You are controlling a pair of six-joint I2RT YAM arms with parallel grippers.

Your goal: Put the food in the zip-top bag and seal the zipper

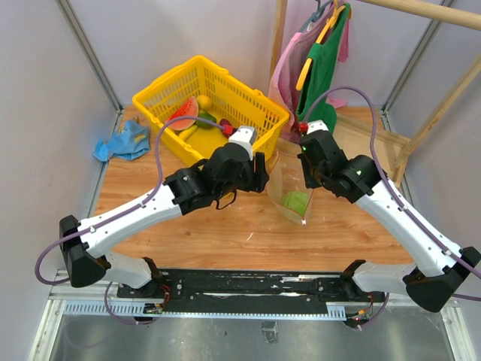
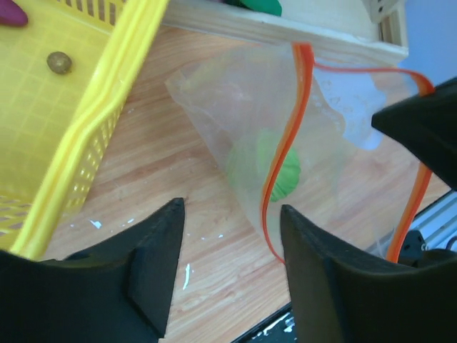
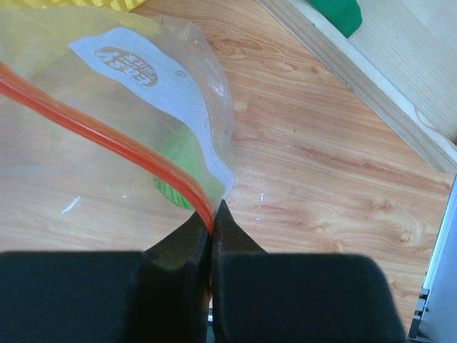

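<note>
A clear zip top bag (image 1: 291,177) with a red-orange zipper strip hangs with its mouth spread, a round green food item (image 1: 295,201) inside it. In the right wrist view my right gripper is shut on the bag's edge at the zipper strip (image 3: 107,136). My left gripper stands open at the bag's left side. Between its fingers there is only table; the near zipper edge (image 2: 282,146) passes just beside the right finger. The green item (image 2: 285,175) shows blurred through the film.
Behind and left stands a yellow basket (image 1: 167,120) with watermelon (image 1: 185,113), a lemon, an eggplant and other food. A blue cloth (image 1: 126,141) lies at far left. Clothes hang on a wooden rack (image 1: 413,139) behind right. The front table is clear.
</note>
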